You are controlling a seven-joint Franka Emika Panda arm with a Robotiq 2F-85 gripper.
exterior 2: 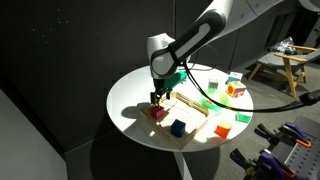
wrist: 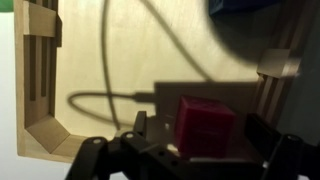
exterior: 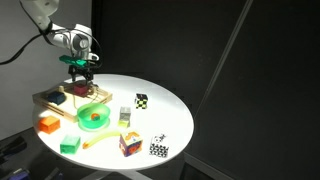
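Observation:
In the wrist view a red cube [wrist: 205, 126] lies on the floor of a wooden tray [wrist: 85, 80], near one of its corners. My gripper is open above the cube, one finger [wrist: 140, 124] to its left and the other [wrist: 262, 134] to its right. Exterior view 2 has the red block [exterior 2: 158, 113] in the tray's far-left corner, with the gripper just over it. A dark blue block [exterior 2: 178, 129] sits elsewhere in the same tray. How low the fingertips reach beside the cube is hard to tell.
Beside the tray is a green bowl [exterior: 93, 117]. An orange block [exterior: 49, 124], a green block [exterior: 70, 144], a yellow banana-like piece [exterior: 101, 140] and several patterned cubes stand around the white round table [exterior: 165, 110]. The tray's walls rise close to the gripper.

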